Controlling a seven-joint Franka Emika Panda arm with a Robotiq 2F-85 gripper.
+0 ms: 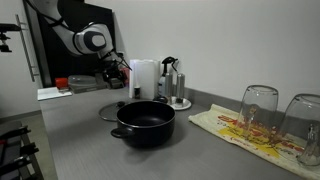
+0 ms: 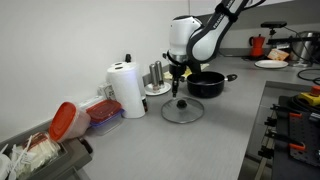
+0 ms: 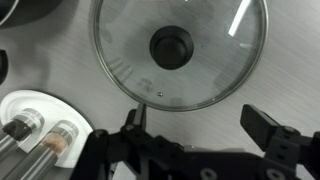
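A round glass lid (image 2: 196, 116) with a black knob (image 3: 171, 47) lies flat on the grey table, knob up. Beside it stands a black two-handled pot (image 1: 145, 127), uncovered. From the wrist, my gripper has its fingers wide apart, with nothing held between them. The lid lies ahead of the fingertips, and its near rim comes close to the gap between them in that picture. In exterior view 2 the gripper (image 2: 177, 82) hangs above the table near the lid, apart from the knob.
Salt and pepper grinders (image 3: 48, 147) stand on a white dish (image 3: 72, 117) near the lid. A paper towel roll (image 2: 126, 88) and plastic containers (image 2: 70, 122) line the wall side. Two upturned glasses (image 1: 258, 108) rest on a yellow cloth. The near table is clear.
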